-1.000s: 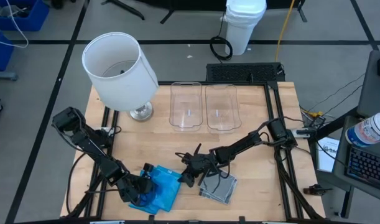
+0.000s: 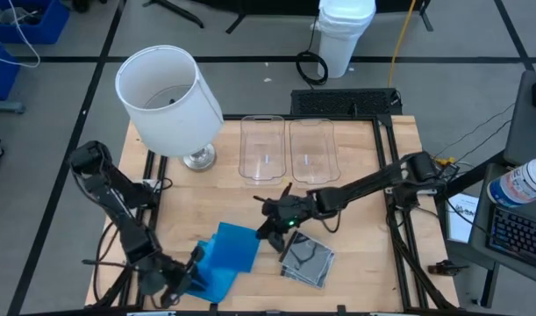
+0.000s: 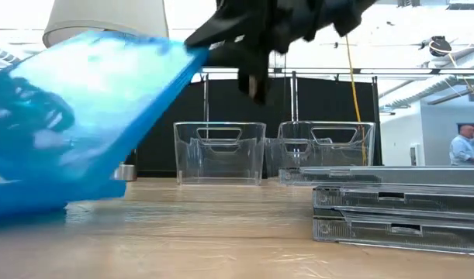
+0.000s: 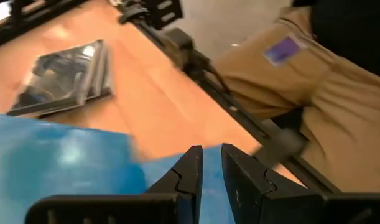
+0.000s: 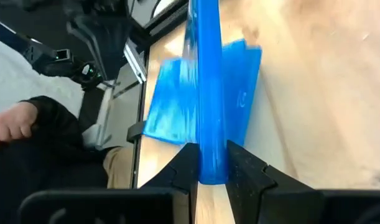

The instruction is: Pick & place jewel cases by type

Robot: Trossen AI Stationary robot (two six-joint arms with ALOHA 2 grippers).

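Observation:
A blue jewel case point(image 5: 211, 93) is shut in my right gripper, held by one edge. It hangs tilted above other blue cases point(image 5: 163, 106) on the table's front left. In the low view it fills the left side. My left gripper is slightly open beside the blue cases, its fingertips close together with nothing between them. A small stack of clear jewel cases point(image 2: 307, 260) lies right of the blue ones. Two clear bins point(image 2: 262, 151) stand side by side at the back, apparently empty.
A white lamp point(image 2: 167, 101) stands at the back left, beside the left bin. Bare tabletop point(image 2: 228, 197) lies between the bins and the cases. Black frame rails point(image 2: 397, 211) run along the table's sides.
My right gripper has shut on the blue case's edge and lifted and tilted it. The left gripper has pulled back from the case toward the front left.

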